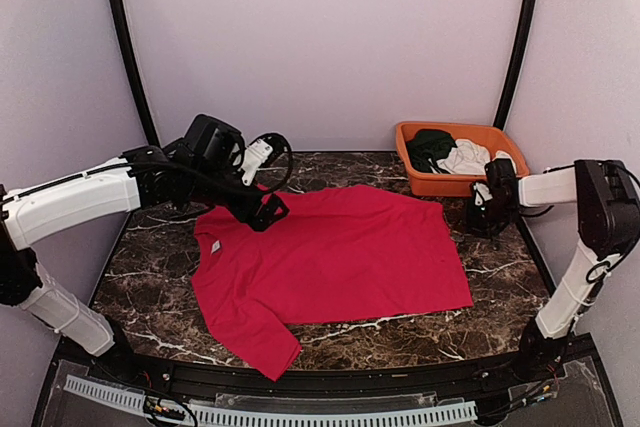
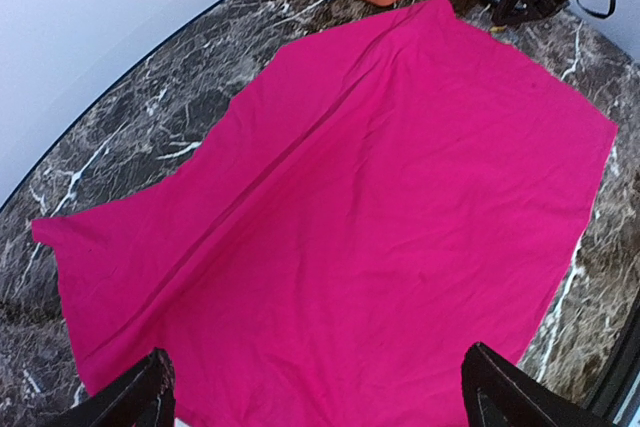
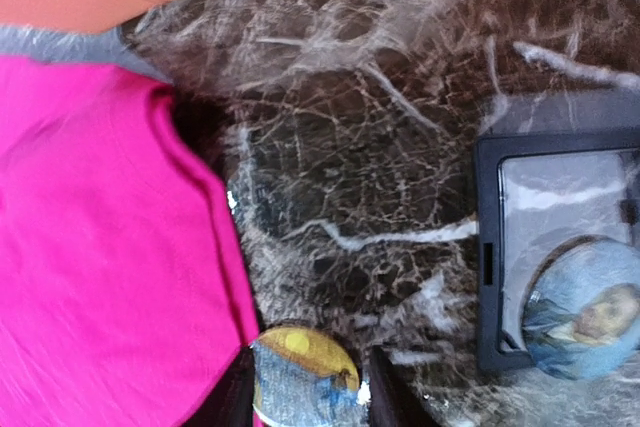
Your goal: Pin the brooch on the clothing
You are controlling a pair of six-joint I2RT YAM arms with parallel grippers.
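The red clothing (image 1: 330,257) lies spread on the marble table, filling much of the left wrist view as pink cloth (image 2: 380,227). A round yellow-and-blue badge (image 3: 300,367), apparently the brooch, lies beside the cloth's edge in the right wrist view, with my right gripper just over it, fingers apart. My left gripper (image 1: 262,209) hangs open above the upper left of the clothing, nothing between its fingers.
An orange bin (image 1: 440,183) with dark and white cloth stands at the back right. A black-framed holder with a round picture (image 3: 489,247) lies right of the badge. Bare table (image 1: 150,277) surrounds the clothing.
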